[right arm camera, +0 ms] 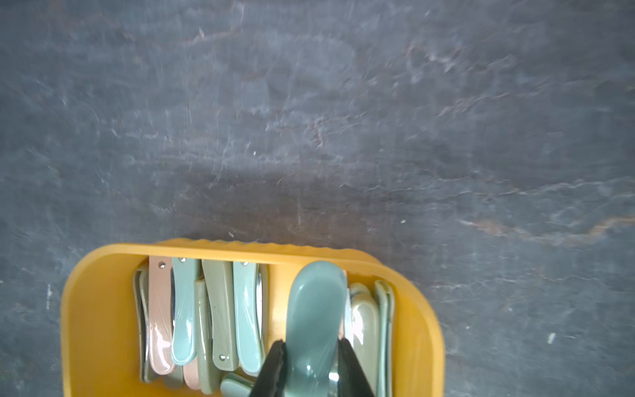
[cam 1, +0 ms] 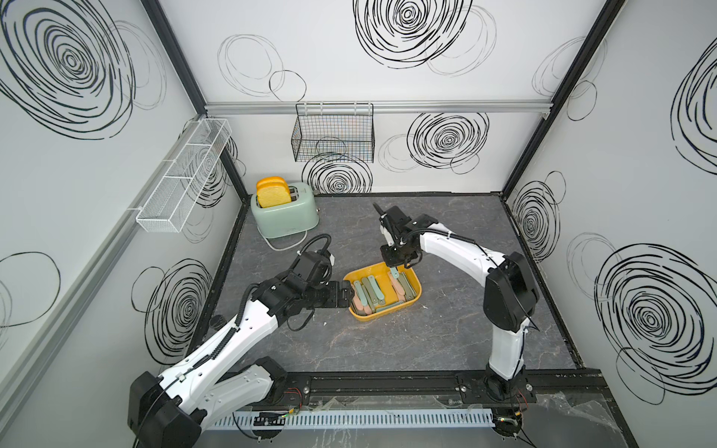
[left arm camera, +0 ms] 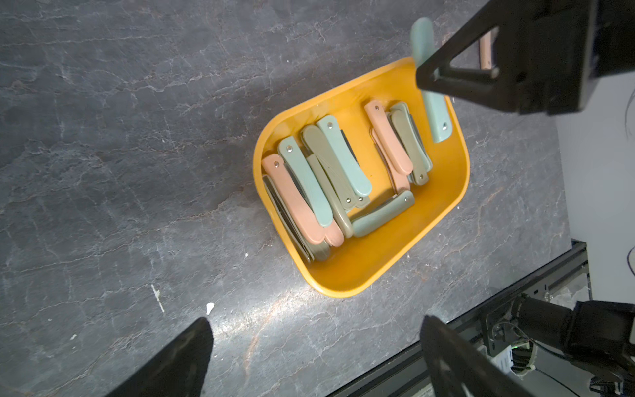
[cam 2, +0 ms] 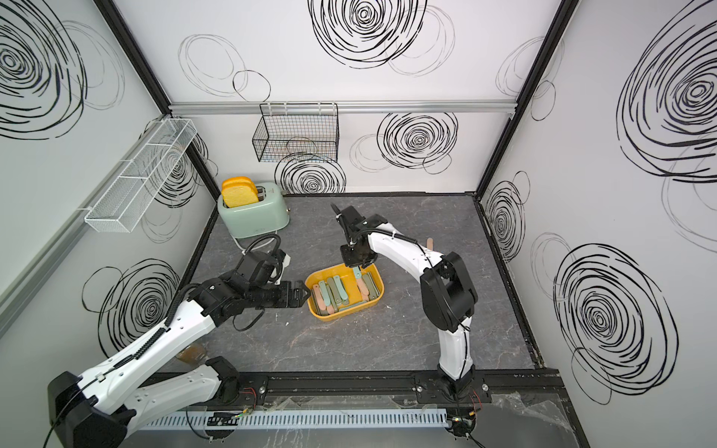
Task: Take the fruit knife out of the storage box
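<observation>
A teal fruit knife is gripped across its handle between the fingers of my right gripper. In the left wrist view the same knife hangs tilted above the right end of the yellow storage box. Several folded knives lie in that box: pink ones, teal ones and grey-green ones. My left gripper stands open beside the box's left end, its two fingers wide apart with nothing between them.
A pink knife lies on the table right of the box, partly behind the right arm. A green toaster stands at the back left. The back right corner of the table is clear.
</observation>
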